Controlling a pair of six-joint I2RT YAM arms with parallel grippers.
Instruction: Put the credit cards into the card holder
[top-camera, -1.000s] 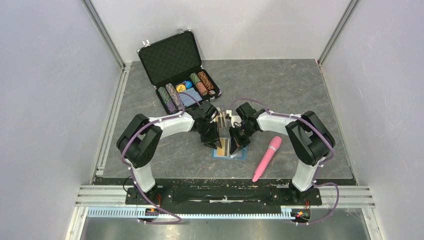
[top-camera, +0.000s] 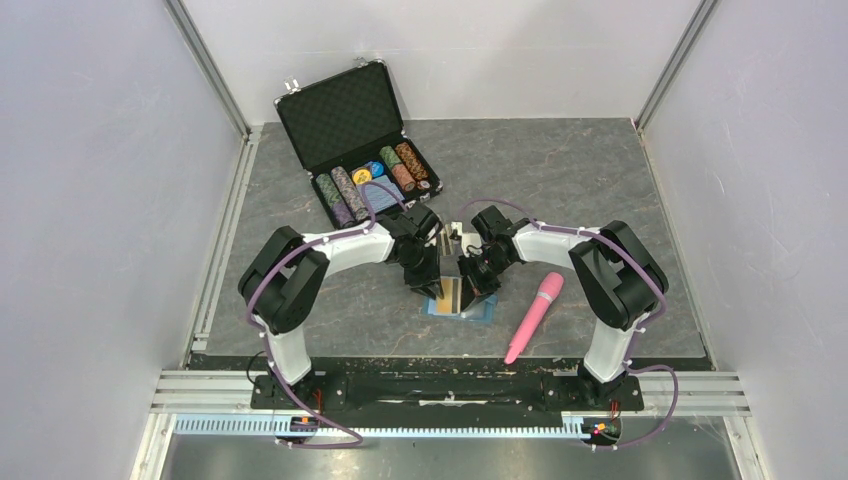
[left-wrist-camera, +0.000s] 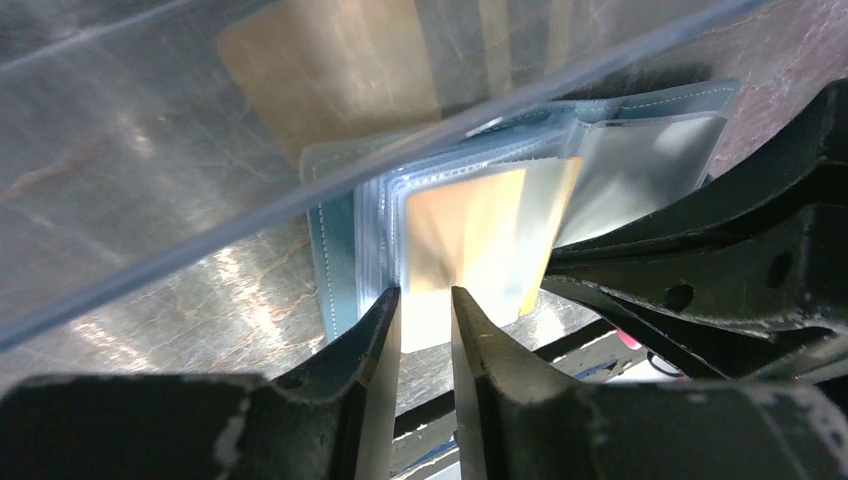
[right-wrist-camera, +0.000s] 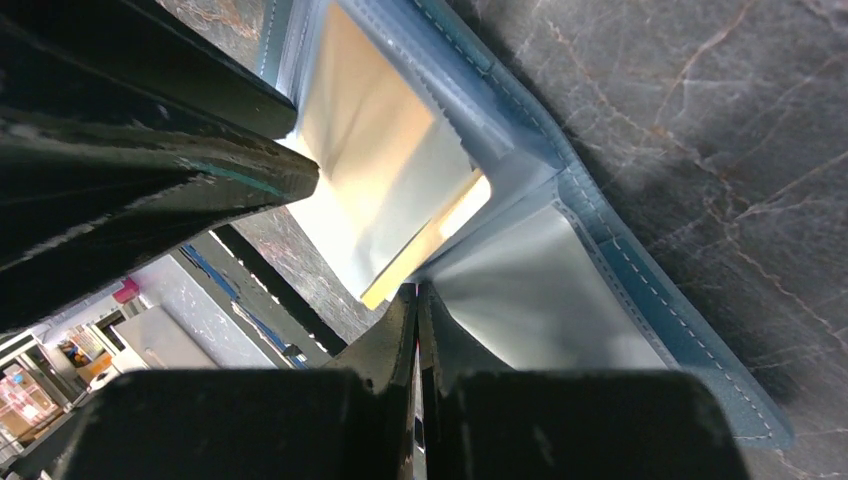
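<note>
The blue, clear-pocketed card holder (top-camera: 478, 310) lies open on the table below both hands. In its left pocket sits a gold credit card (left-wrist-camera: 465, 225), its lower end whitened by glare. A yellow card edge (right-wrist-camera: 425, 240) stands raised at the card's inner side. My left gripper is partly open over the card's protruding end; its fingertips stand apart, and no grip on the card shows. My right gripper is shut beside the yellow edge, near the holder's middle, with nothing visible between its fingers. More cards (top-camera: 445, 240) lie behind the holder, partly hidden.
A pink microphone-shaped object (top-camera: 535, 318) lies right of the holder. At the back left stands an open black case (top-camera: 345, 125) with poker chips. The two grippers are very close together; the table's back right is clear.
My left gripper has shifted slightly right and forward over the holder, covering more of the card. The right arm and the holder look nearly unchanged.
</note>
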